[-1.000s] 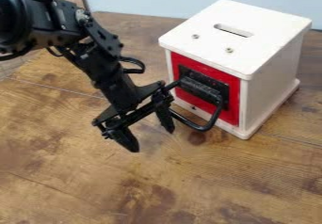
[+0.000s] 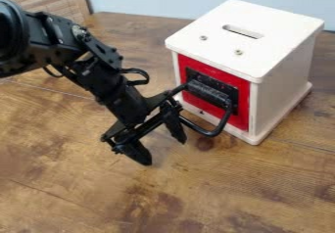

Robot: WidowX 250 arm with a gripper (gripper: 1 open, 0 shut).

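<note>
A black arm reaches in from the upper left, its gripper (image 2: 159, 141) pointing down over the wooden table, with its two fingers apart and nothing seen between them. To its right stands a white wooden box (image 2: 280, 100) with a slot and two screws on top. Its red front panel (image 2: 199, 103) carries a black fitting, from which a black bar-like handle (image 2: 213, 131) loops out beside the gripper. Whether the gripper touches that handle is unclear.
Bare wooden tabletop (image 2: 105, 198) fills the front and left. A pale wall runs along the back, and a slatted board lies at the upper left corner.
The gripper has moved very slightly, a little lower and to the right; the box looks unmoved.
</note>
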